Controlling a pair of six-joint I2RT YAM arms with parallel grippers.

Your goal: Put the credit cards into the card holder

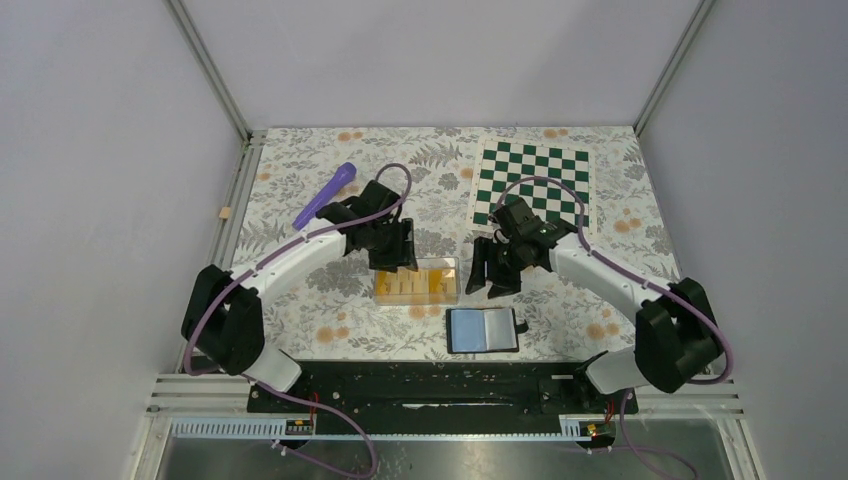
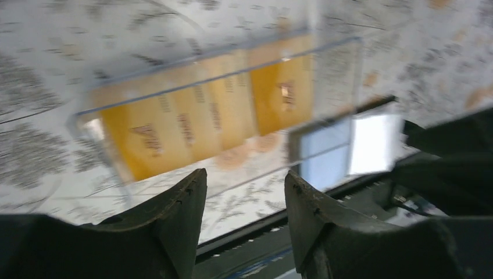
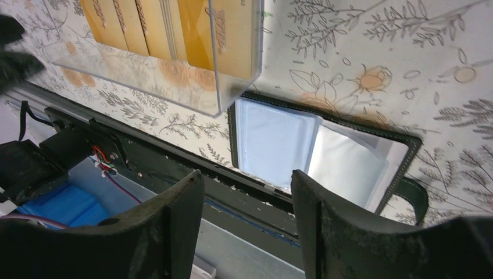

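Observation:
Several golden cards lie side by side in a clear tray (image 1: 387, 299); one on the right is deeper orange in the left wrist view. In front and to the right, the card holder (image 1: 467, 331) lies spread flat, with a blue page and a pale page inside a black cover. My left gripper (image 1: 393, 268) hovers over the tray's left part, open and empty. My right gripper (image 1: 493, 291) stands right of the tray, above and just behind the holder, its fingers (image 3: 177, 218) apart with nothing between them.
A purple microphone-shaped object (image 1: 325, 195) lies at the back left. Behind the right arm is a green checkered board (image 1: 488, 187). The holder sits close to the table's front edge. Patterned tabletop lies bare at the back middle.

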